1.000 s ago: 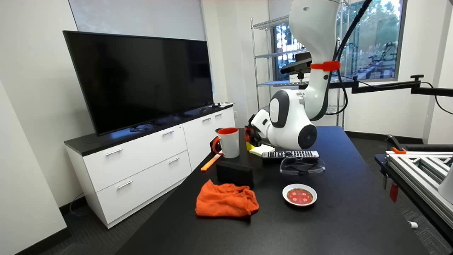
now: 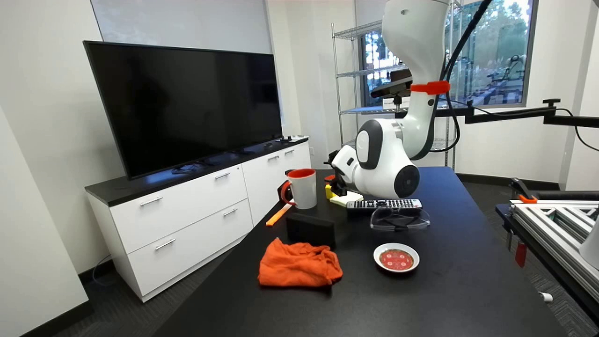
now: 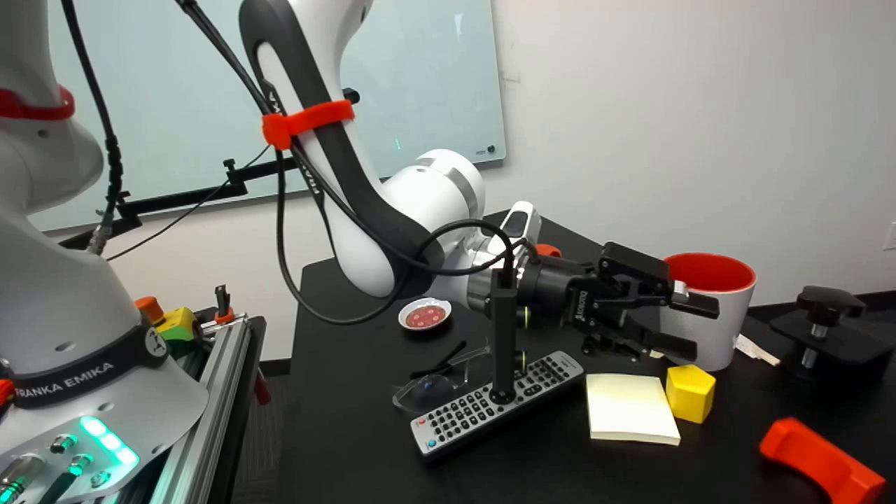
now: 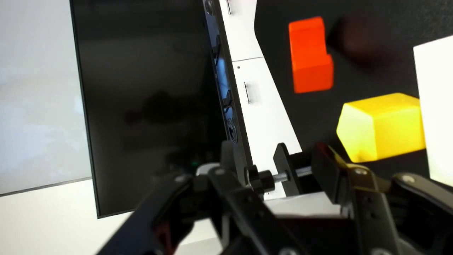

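My gripper (image 3: 684,326) is held sideways low over the black table, its two fingers parted with a gap and nothing seen gripped. Behind the fingertips in exterior view 2 stands a white mug (image 3: 729,323), upright with a red inside; whether they touch it is unclear. Below the gripper lie a yellow block (image 3: 690,393) and a pad of pale notes (image 3: 630,409). An orange-red block (image 3: 821,460) rests nearer that camera. In the wrist view, the yellow block (image 4: 382,127) and orange-red block (image 4: 311,55) are right of the fingers.
A remote (image 3: 497,403), clear glasses (image 2: 399,219) and a small dish (image 2: 396,258) occupy the table. An orange cloth (image 2: 300,264) lies by a black box (image 2: 310,230). A black clamp (image 3: 827,327) stands past the mug. The table's near right in exterior view 1 is bare.
The gripper's fingers look farther apart than a second ago. The arm and the other table objects appear to be in the same places, but the orange-red block has dropped away from the gripper.
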